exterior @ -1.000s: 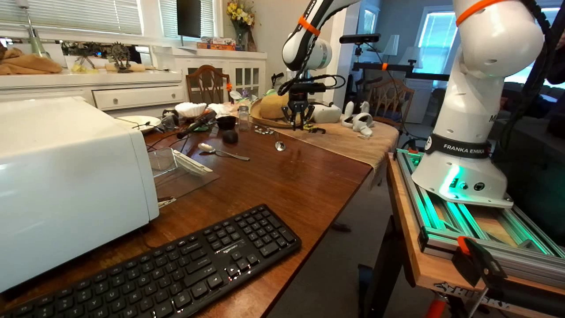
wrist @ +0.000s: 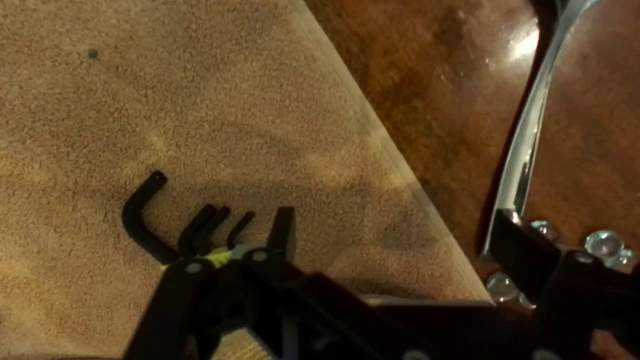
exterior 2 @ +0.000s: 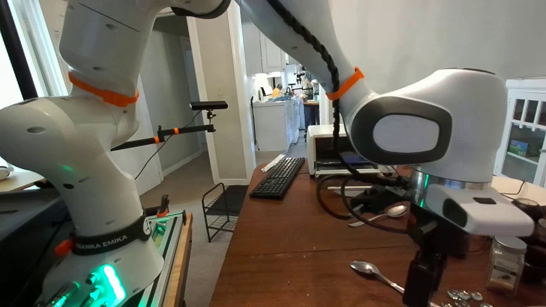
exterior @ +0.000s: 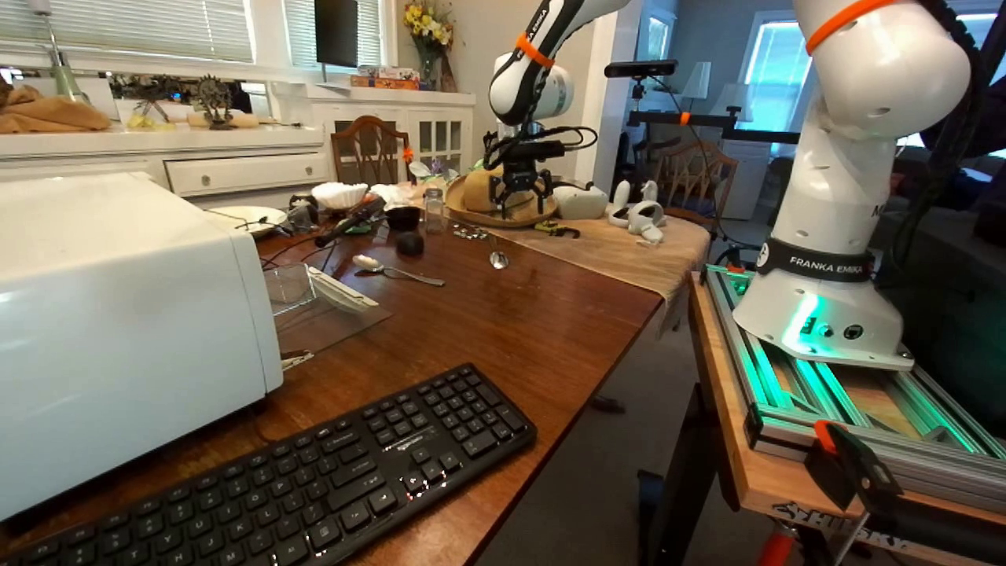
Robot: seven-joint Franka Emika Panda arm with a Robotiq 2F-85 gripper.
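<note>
My gripper hangs over the far end of the table, by the edge of the tan cloth. In the wrist view its two black fingers stand wide apart, with nothing held between them. A silver spoon lies on the bare wood, its handle end partly behind the right finger. Clear glass beads lie around that finger, some partly hidden. On the cloth, left of the other finger, rests a hex key set with black keys and a yellow-green holder, partly covered by the gripper.
A lidded jar stands near the beads. Behind the gripper is a straw hat, with a white headset beside it. A second spoon, a black keyboard and a white oven occupy the nearer table. Bare wood lies between.
In exterior view 1 my gripper has shifted a little left and slightly up in the picture, from in front of the hex keys toward the hat. The table objects have not visibly moved.
</note>
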